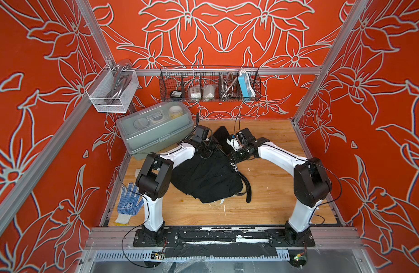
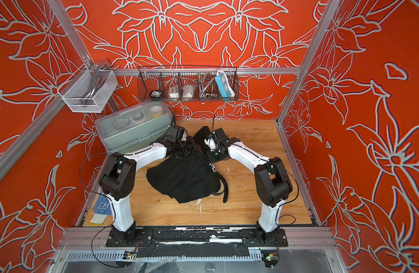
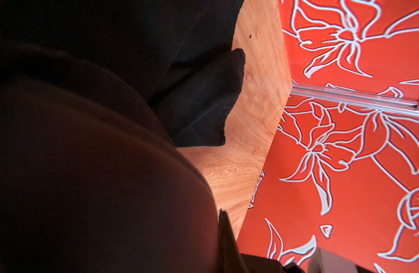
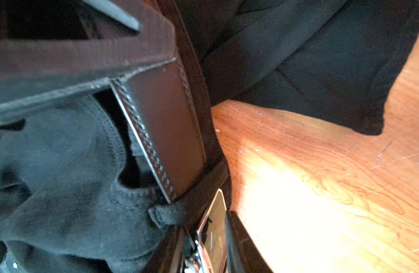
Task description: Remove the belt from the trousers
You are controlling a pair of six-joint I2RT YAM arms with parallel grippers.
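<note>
Black trousers (image 1: pixel 204 177) lie crumpled mid-table with the belt threaded in them; its leather strap (image 4: pixel 159 127) runs through a loop (image 4: pixel 191 191), and the metal buckle (image 4: pixel 211 227) is below that. The belt's free end (image 1: pixel 247 191) curves out at the right. My right gripper is at the buckle, fingers part open on either side of it; whether it grips is unclear. My left gripper (image 1: pixel 209 146) is up over the waist of the trousers; in its wrist view dark cloth fills much of the frame, so its fingers are hard to see.
A grey toolbox (image 1: pixel 152 129) stands back left, a blue dotted glove (image 1: pixel 129 200) front left. A wire basket (image 1: pixel 209 84) and a white basket (image 1: pixel 111 91) hang above. The table (image 1: pixel 282 204) is clear at the right.
</note>
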